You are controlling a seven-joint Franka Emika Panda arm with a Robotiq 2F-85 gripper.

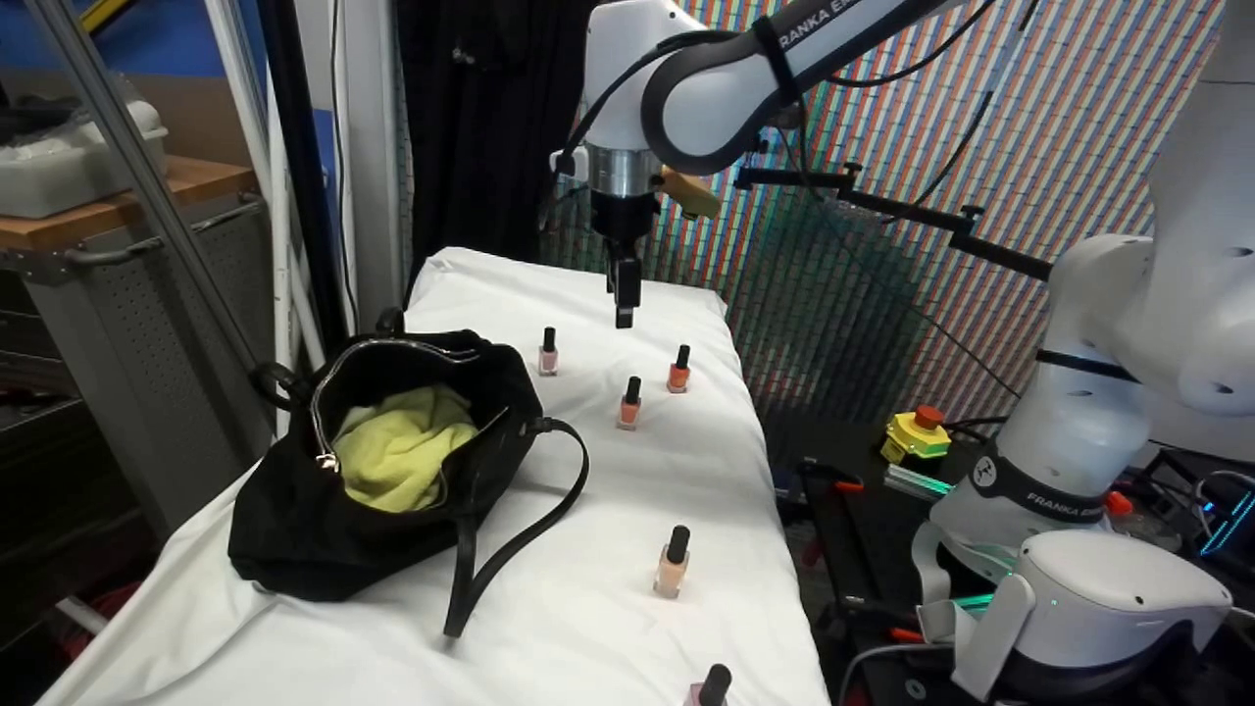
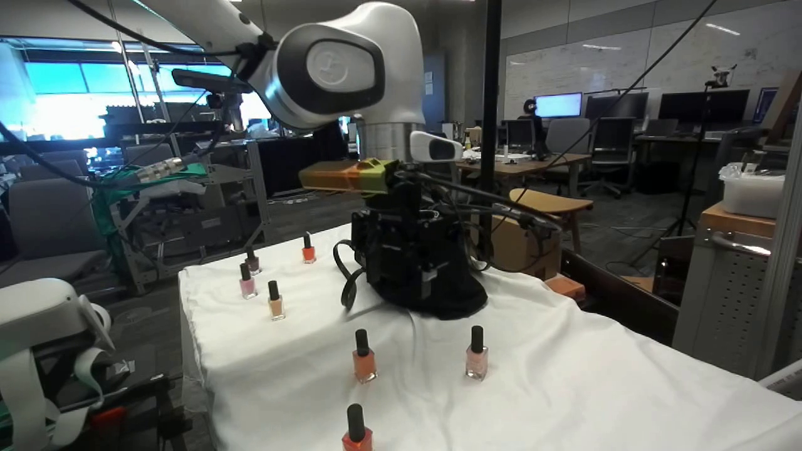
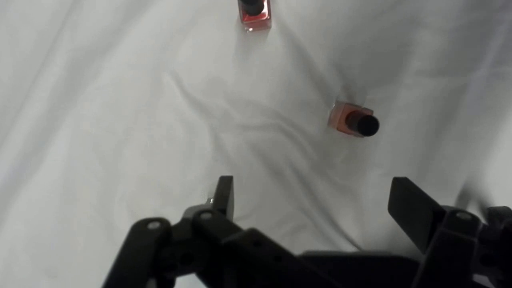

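My gripper is open, its two dark fingers wide apart with only white cloth visible below the gap. In exterior view 1 the gripper (image 1: 625, 316) hangs above the far part of the table. An orange nail polish bottle (image 3: 346, 118) with a black cap stands ahead of the fingers in the wrist view. Farther up in that view is a red-orange bottle (image 3: 255, 21), cut off by the frame edge. A pale pink bottle (image 1: 548, 358) stands to the left in exterior view 1. Part of something shiny (image 3: 210, 201) shows beside the left finger, mostly hidden.
A black handbag (image 1: 353, 547) stands open on the left, with yellow-green cloth (image 1: 406, 453) inside; its strap (image 1: 529, 535) lies toward the middle. A peach bottle (image 1: 671, 575) stands nearer the front. Several more bottles show in exterior view 2, including a pink one (image 2: 248, 289).
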